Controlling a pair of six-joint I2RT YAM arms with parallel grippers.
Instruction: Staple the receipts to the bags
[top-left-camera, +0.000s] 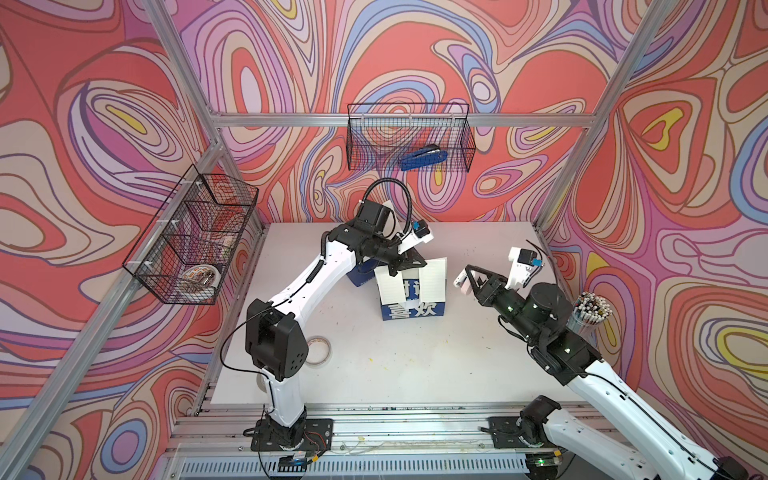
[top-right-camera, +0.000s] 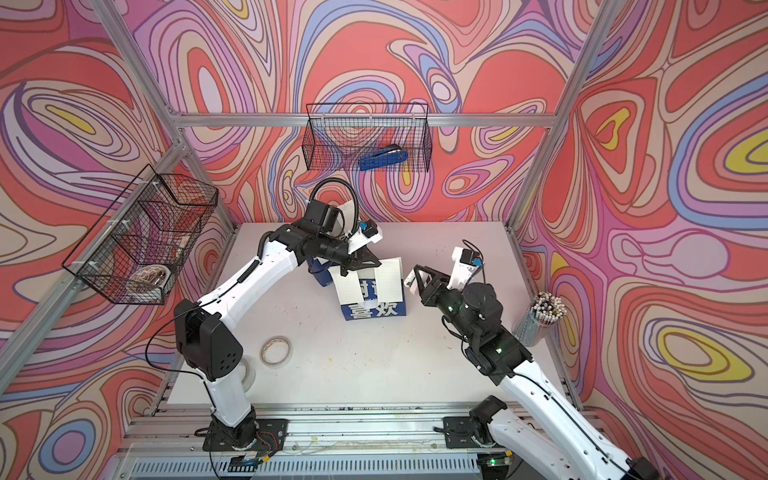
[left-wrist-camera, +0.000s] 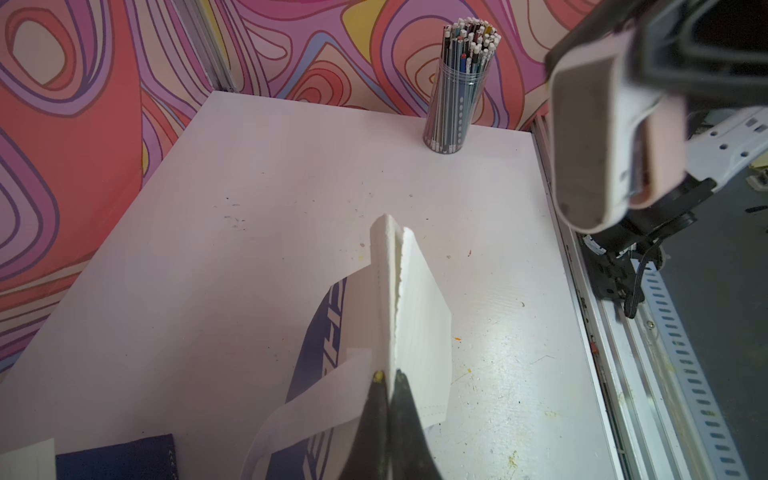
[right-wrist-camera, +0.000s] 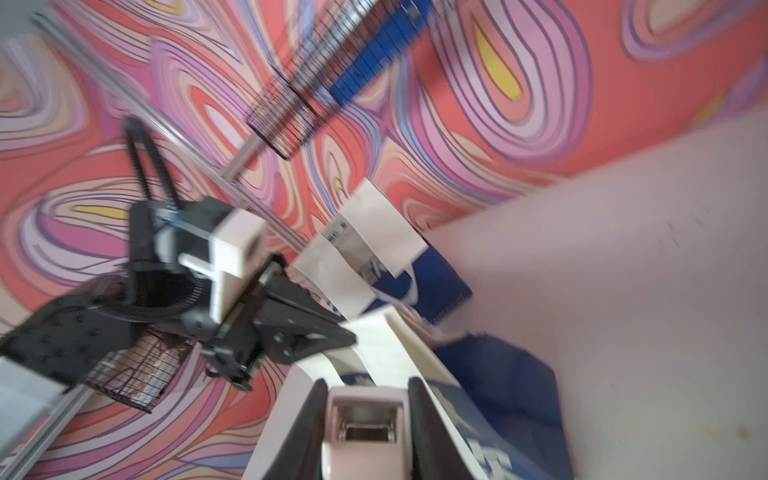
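A blue-and-white bag (top-left-camera: 412, 311) stands upright mid-table, with two white paper slips hanging over its front, a left slip (top-left-camera: 391, 289) and a right slip (top-left-camera: 433, 281). My left gripper is shut on the bag's top edge, where folded white paper (left-wrist-camera: 387, 280) runs between its fingertips. A small white-and-pink stapler (right-wrist-camera: 368, 452) is clamped in my right gripper. That gripper is raised to the right of the bag, with the stapler (top-left-camera: 461, 281) apart from the paper. Behind the left arm is a second blue bag (right-wrist-camera: 440, 284), also bearing white slips.
Tape rolls lie front left, one roll (top-left-camera: 317, 350) beside the left arm. A pencil cup (top-left-camera: 588, 310) stands at the right edge. Wire baskets hang at the back (top-left-camera: 410, 144) and left (top-left-camera: 196, 232). The table's front middle is clear.
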